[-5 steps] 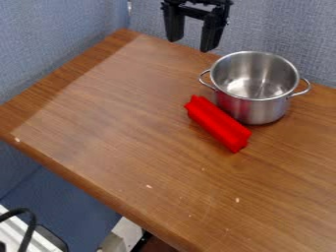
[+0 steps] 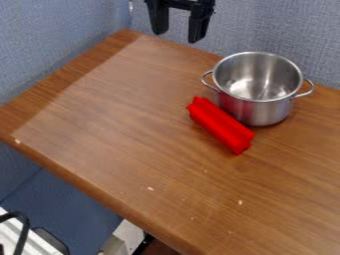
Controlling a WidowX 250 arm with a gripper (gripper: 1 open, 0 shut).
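Observation:
My black gripper (image 2: 178, 26) hangs at the top of the view, above the back of the table, its two fingers apart with nothing between them. A steel pot (image 2: 257, 90) with two side handles stands on the wooden table at the right rear. A red cylindrical object (image 2: 221, 127) lies just in front of the pot, angled from back left to front right.
The wooden table (image 2: 119, 149) is bare on the left and in the front. Blue padded walls stand behind and to the left. Some white and dark equipment with a cable sits below the table's front left edge.
My gripper has moved up and slightly to the left, away from the pot. The pot and the red object have stayed where they were.

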